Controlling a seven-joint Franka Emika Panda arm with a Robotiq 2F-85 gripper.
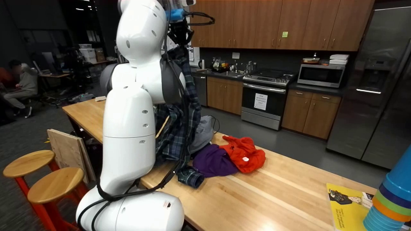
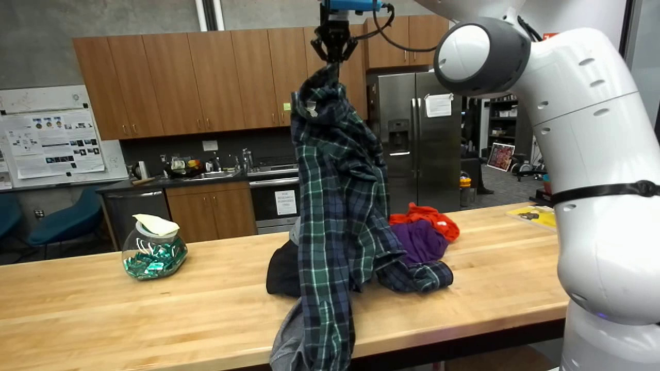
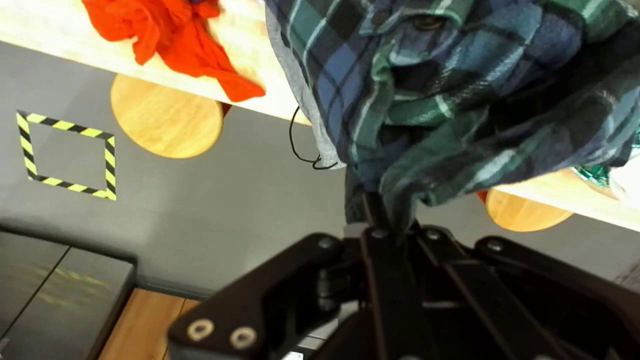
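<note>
High above the wooden table, my gripper (image 2: 334, 56) is shut on the top of a green and navy plaid shirt (image 2: 325, 185). The shirt hangs down in long folds; one sleeve's cuff end (image 2: 427, 277) rests on the tabletop, while another long part drops past the table's front edge. In the wrist view, bunched plaid cloth (image 3: 414, 174) runs between the fingers. Behind and below the shirt lie a black cloth (image 2: 283, 272) and a grey garment (image 1: 203, 132), both partly hidden. A purple cloth (image 1: 215, 161) and a red garment (image 1: 246, 154) lie together to the right.
A glass jar with green-wrapped items (image 2: 154, 253) stands on the table's left in exterior view 2. A yellow book (image 1: 346, 208) and a blue striped stack of cups (image 1: 389, 204) are at the other end. Between them and the clothes, the tabletop (image 1: 277, 188) is bare.
</note>
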